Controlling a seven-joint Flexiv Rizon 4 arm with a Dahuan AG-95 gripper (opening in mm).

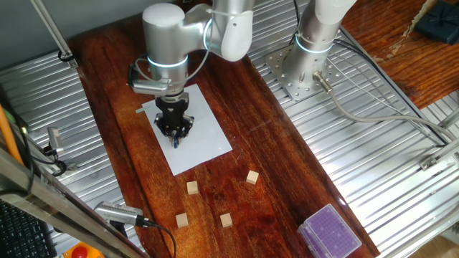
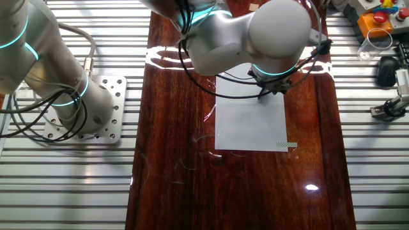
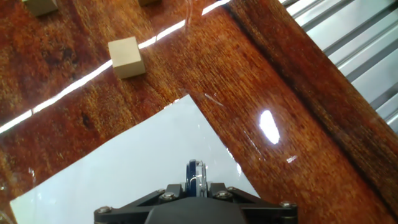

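Note:
My gripper [image 1: 176,136] is low over the white paper [image 1: 208,136]. In the wrist view its fingers are together around a narrow dark-blue and clear thing [image 3: 196,177], which looks like a pen. Whether its tip touches the sheet cannot be told. No marks show on the visible paper. In exterior view 2 the arm hides most of the gripper and the paper's far part, while the near part of the paper [image 2: 249,131] lies bare.
Several wooden cubes lie beyond the paper, the closest being one cube [image 1: 192,188] near its edge; another cube [image 1: 252,177] sits to the right. A purple box [image 1: 331,233] stands at the table's corner. Tape [image 2: 286,145] marks one paper corner.

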